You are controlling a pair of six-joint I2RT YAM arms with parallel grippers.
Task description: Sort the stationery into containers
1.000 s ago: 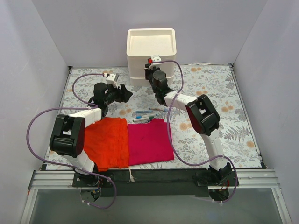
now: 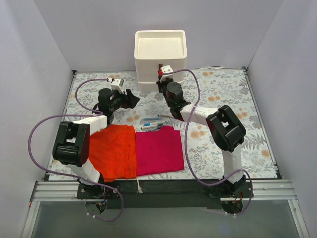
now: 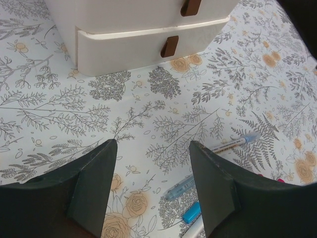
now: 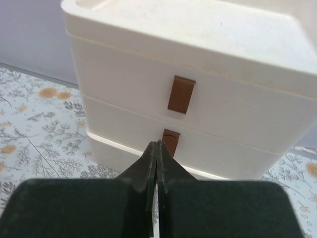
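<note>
The white drawer unit (image 2: 143, 67) stands at the back of the table. In the right wrist view its top drawer's brown pull tab (image 4: 182, 94) is ahead of and above my right gripper, which is shut with nothing between its fingers. A lower brown tab (image 4: 171, 141) shows right behind the fingertips. My left gripper stands open and empty over the table, left of the pens. Several pens and markers lie mid-table, among them a clear blue-ended pen (image 3: 181, 187) and a blue-capped marker (image 3: 192, 212).
A magenta cloth (image 2: 159, 152) and an orange cloth (image 2: 113, 153) lie along the front. The flowered tabletop (image 2: 223, 89) is bare to the right of the drawer unit. Purple cables loop around both arms.
The fingers of my right gripper closed at the top drawer's brown pull tab but didn't catch hold of it. My right gripper has backed away from the drawer front and shifted a little right, staying shut. The top drawer looks unmoved.
</note>
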